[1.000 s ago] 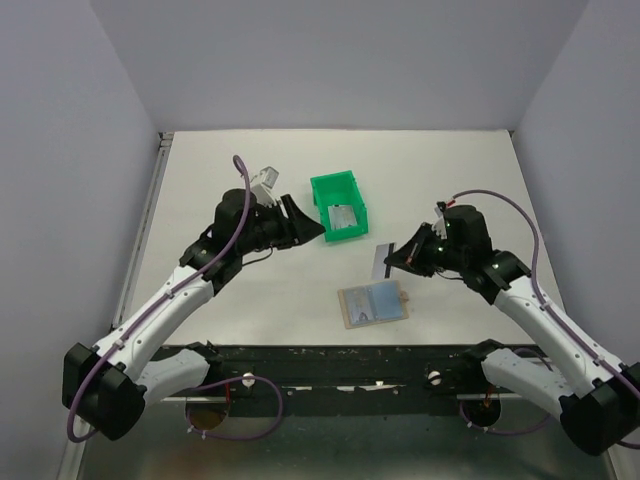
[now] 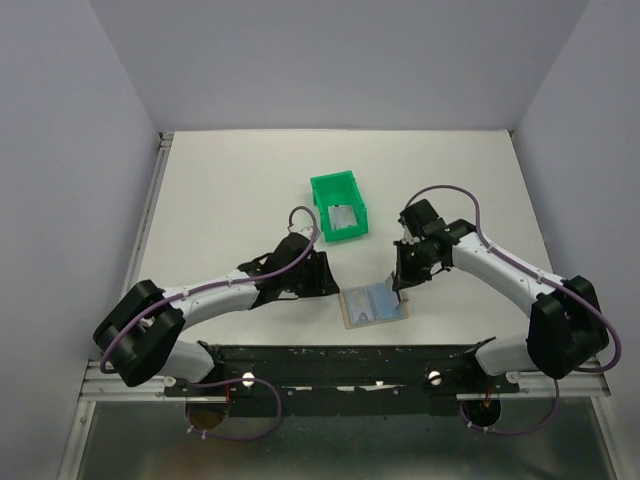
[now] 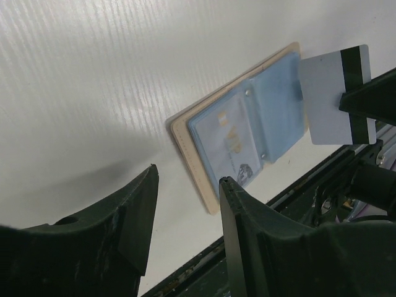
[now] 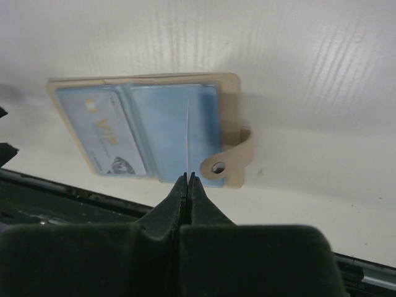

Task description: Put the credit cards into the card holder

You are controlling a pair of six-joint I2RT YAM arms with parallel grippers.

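Note:
The card holder [image 2: 362, 310], beige with blue sleeves and a tab, lies open on the table, a VIP card [image 4: 114, 136] in one sleeve. My right gripper is shut on a card, pale with a dark stripe, held upright over the holder's other sleeve and seen edge-on in the right wrist view. My left gripper stands open beside the holder's left end, nothing between its fingers.
A green tray [image 2: 355, 225] with pale items inside stands at the back middle. The table [image 2: 230, 190] is clear around it. The dark front edge lies just below the holder.
Both arms have moved down toward the front of the table. The card in my right gripper has come from behind the holder to over it, while my left gripper has descended beside it.

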